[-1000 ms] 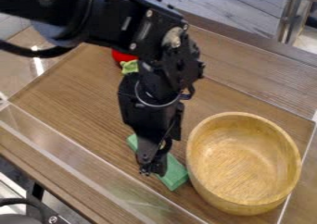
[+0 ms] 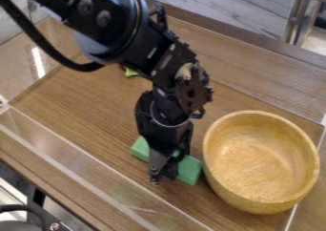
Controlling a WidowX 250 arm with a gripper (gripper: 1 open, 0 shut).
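Note:
My black gripper (image 2: 163,163) reaches down from the upper left onto a green rectangular block (image 2: 186,171) on the wooden table, its fingers shut on the block's middle. The block lies just left of a large yellow wooden bowl (image 2: 261,158), close to its side. The gripper hides part of the block.
Small green and red objects (image 2: 129,72) sit at the back left, mostly behind the arm. The left of the table (image 2: 71,111) and the back right are otherwise clear. A clear strip edge runs along the front left, with a dark cable beyond it.
The arm has shifted slightly and closed lower on the green block, which now sits a little higher in view. The bowl appears shifted slightly right.

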